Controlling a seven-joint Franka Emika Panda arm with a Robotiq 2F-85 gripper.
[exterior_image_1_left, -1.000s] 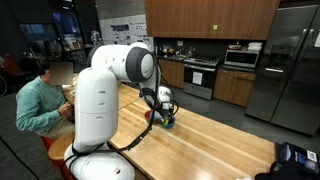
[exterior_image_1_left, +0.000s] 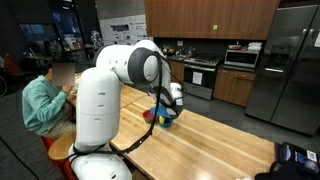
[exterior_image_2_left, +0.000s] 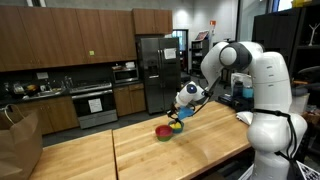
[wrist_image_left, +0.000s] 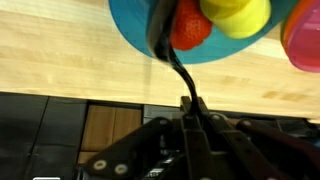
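Note:
A dark, long-handled utensil (wrist_image_left: 172, 55), probably a spoon or ladle, runs up from my gripper in the wrist view. The fingers are shut on its handle. Its far end reaches over a blue bowl (wrist_image_left: 222, 48) holding a red piece (wrist_image_left: 190, 32) and a yellow piece (wrist_image_left: 240, 15); whether it touches them, I cannot tell. Close beside that bowl is a pink-red bowl (wrist_image_left: 302, 42), also seen as the red bowl (exterior_image_2_left: 163, 132) in exterior view 2. Both bowls stand on the wooden table beneath the gripper.
Much of the wooden table (exterior_image_1_left: 205, 150) to the right is bare in exterior view 1. Dark items (exterior_image_1_left: 292, 160) lie at its right end. A seated person (exterior_image_1_left: 45, 105) is at the left, beyond the table. Kitchen cabinets and a fridge (exterior_image_1_left: 298, 70) stand behind.
My gripper has risen a little and shifted slightly right near the bowls. The seated person has moved slightly.

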